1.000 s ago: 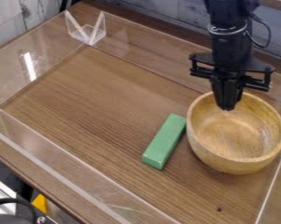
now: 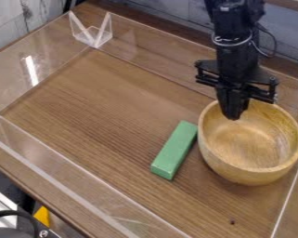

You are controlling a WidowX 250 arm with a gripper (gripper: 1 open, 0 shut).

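Observation:
The black gripper (image 2: 233,104) hangs from the arm over the rear rim of a large tan bowl (image 2: 248,149) at the right of the wooden table. Its fingertips point down at the bowl's back edge; whether they are apart or closed is hard to make out. A green block (image 2: 174,150) lies just left of the bowl, apart from the gripper. The bowl looks empty where visible.
A clear angular plastic piece (image 2: 93,30) stands at the back left. The left and middle of the table (image 2: 77,112) are otherwise bare. Cables and a yellow object sit at the lower left edge.
The gripper has shifted slightly to the left, staying over the bowl's rear rim. The bowl and green block look unmoved.

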